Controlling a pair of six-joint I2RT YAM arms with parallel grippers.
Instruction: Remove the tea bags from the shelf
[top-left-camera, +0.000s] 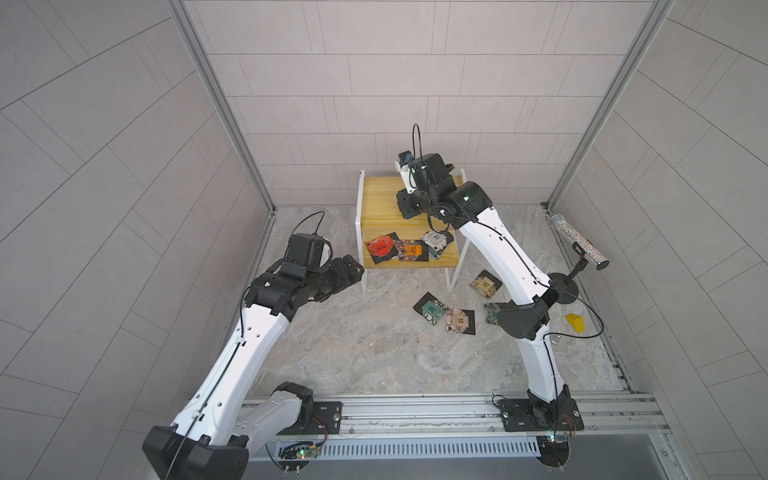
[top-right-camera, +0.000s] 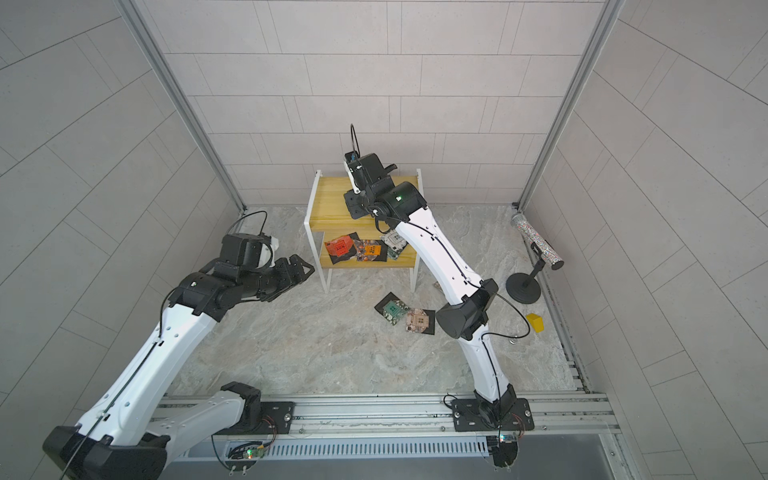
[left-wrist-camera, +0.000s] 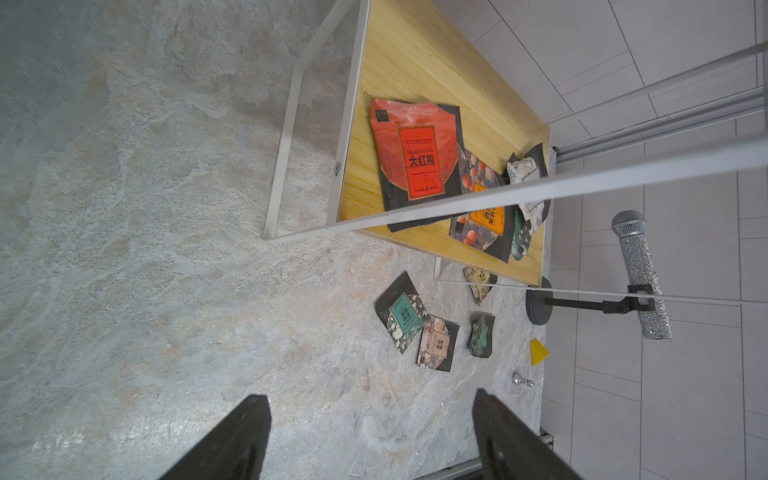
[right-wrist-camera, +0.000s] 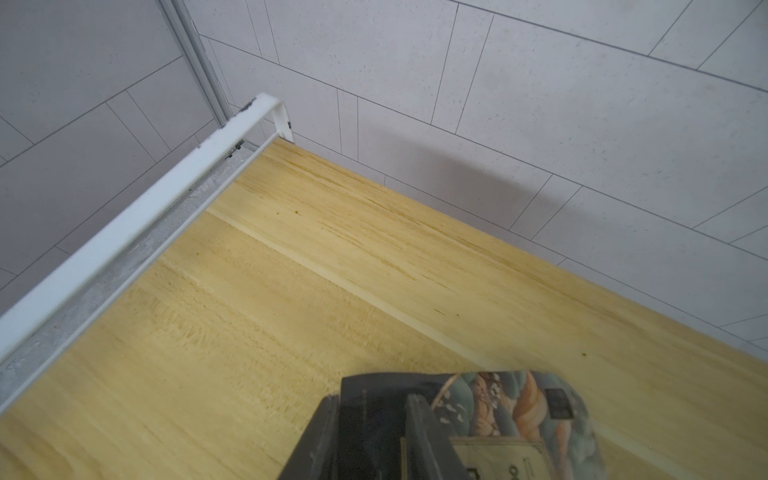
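Note:
A tea bag (right-wrist-camera: 496, 408) lies on the upper wooden shelf (right-wrist-camera: 280, 256), with the fingers of my right gripper over its dark corner, part open; whether they touch it I cannot tell. In the top views my right arm hides this bag. The lower shelf holds a red tea bag (left-wrist-camera: 413, 152), an orange patterned one (left-wrist-camera: 486, 216) and a pale one (top-left-camera: 435, 242). My left gripper stands open, left of the shelf, with nothing between its fingers.
Several tea bags (top-left-camera: 460, 320) lie on the floor before and right of the shelf. A microphone stand (top-left-camera: 565, 288) and a yellow object (top-left-camera: 574, 321) stand at the right. The floor at front left is clear. White rails edge the shelf.

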